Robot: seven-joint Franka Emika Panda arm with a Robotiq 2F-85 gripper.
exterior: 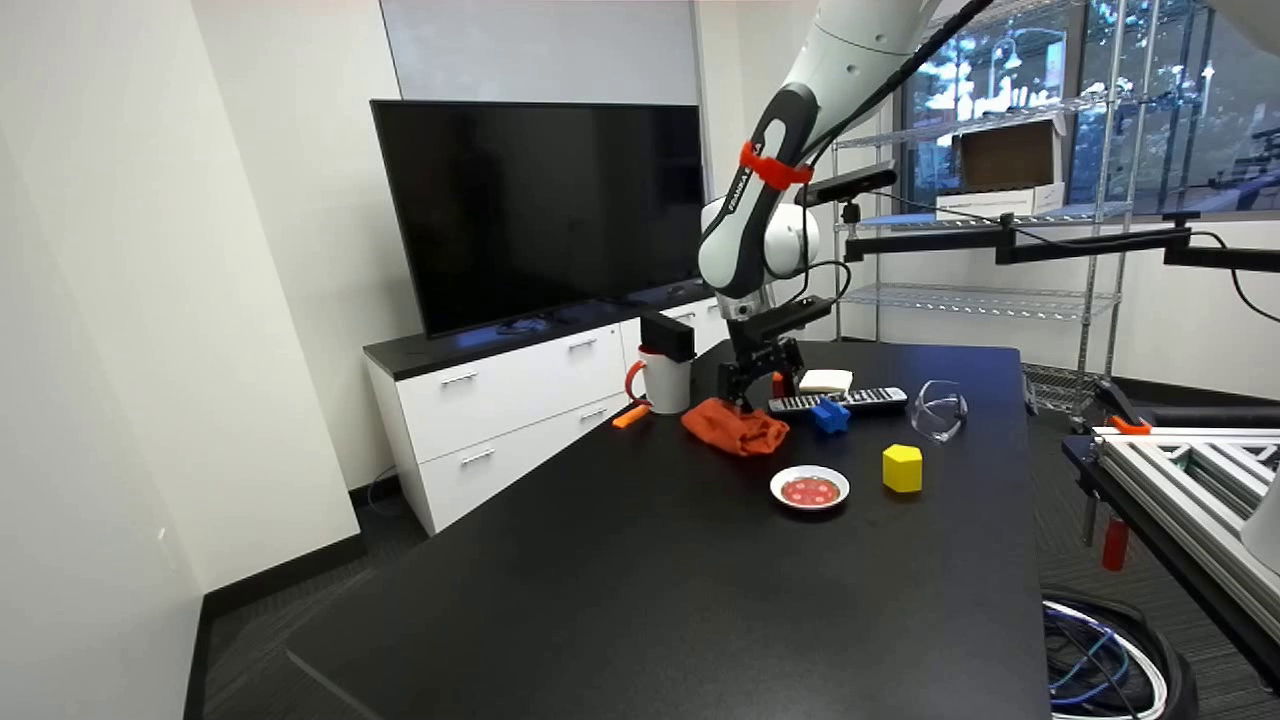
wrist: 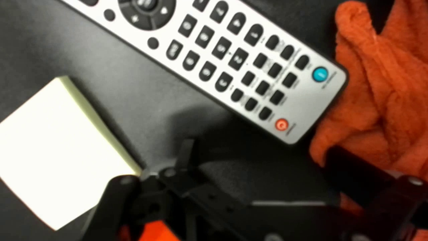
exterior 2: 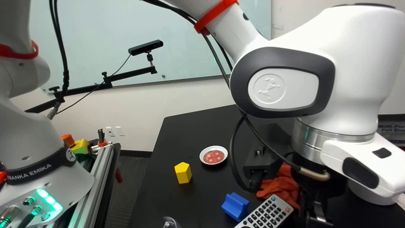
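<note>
My gripper is low over the dark table with its fingers wide apart, so it stands open. Its right-hand finger (wrist: 353,170) overlaps the edge of a crumpled orange cloth (wrist: 371,108); whether it touches is unclear. The other finger (wrist: 186,154) is beside a pale sticky-note pad (wrist: 60,148). Bare tabletop shows between them. Just beyond the fingers lies a grey remote (wrist: 256,68), its end against the cloth. In exterior view 1 the gripper is behind the cloth (exterior: 734,428). The arm hides the fingertips in exterior view 2.
A blue block (exterior: 830,415) sits by the remote. Nearer are a white dish (exterior: 810,490) with a red pattern and a yellow block (exterior: 902,468). Clear glasses (exterior: 939,410) lie to the right, a mug (exterior: 667,384) stands to the left. The table's front is clear.
</note>
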